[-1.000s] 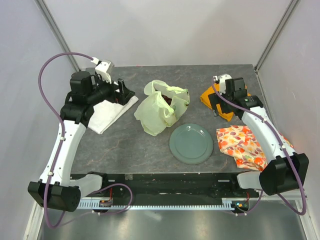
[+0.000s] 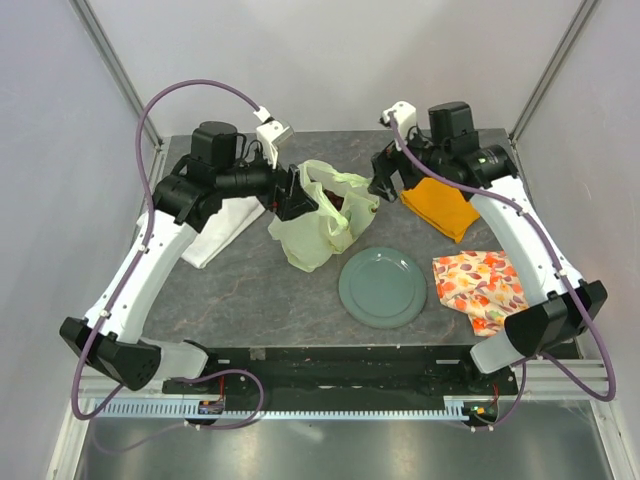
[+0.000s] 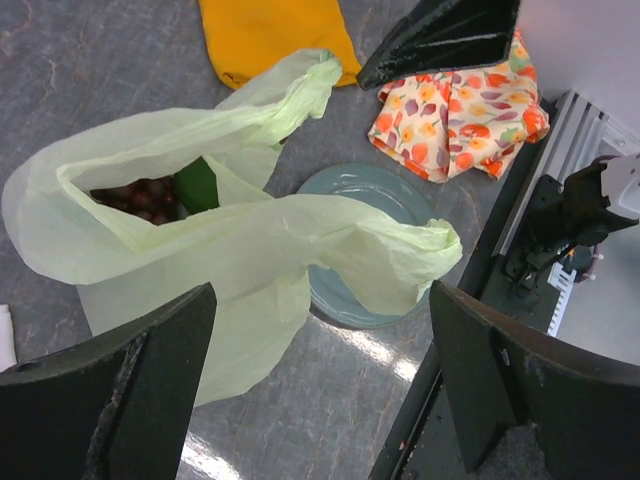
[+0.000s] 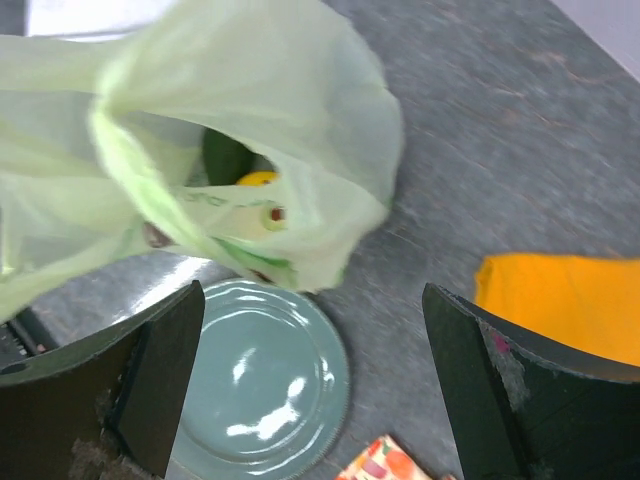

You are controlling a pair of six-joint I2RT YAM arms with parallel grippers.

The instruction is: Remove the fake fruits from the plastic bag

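Note:
A pale green plastic bag (image 2: 312, 235) stands in the middle of the table, its mouth gaping. Through the opening in the left wrist view show dark red fruits (image 3: 146, 199) and a green one (image 3: 197, 184). A bit of yellow fruit (image 4: 258, 178) shows inside the bag in the right wrist view. My left gripper (image 2: 296, 200) is open over the bag's left side, with a bag handle (image 3: 365, 245) lying across the view between its fingers, not gripped. Just off the bag's right rim, my right gripper (image 2: 380, 178) stands open and holds nothing.
A grey-green plate (image 2: 382, 288) lies in front of the bag. On the right are an orange cloth (image 2: 442, 208) and a floral cloth (image 2: 482, 290); a white cloth (image 2: 222, 230) is at left. Bare tabletop shows at the front left.
From the left, my left gripper has come over the bag. My right gripper has moved left, close to the bag's right rim. The bag has stayed in place.

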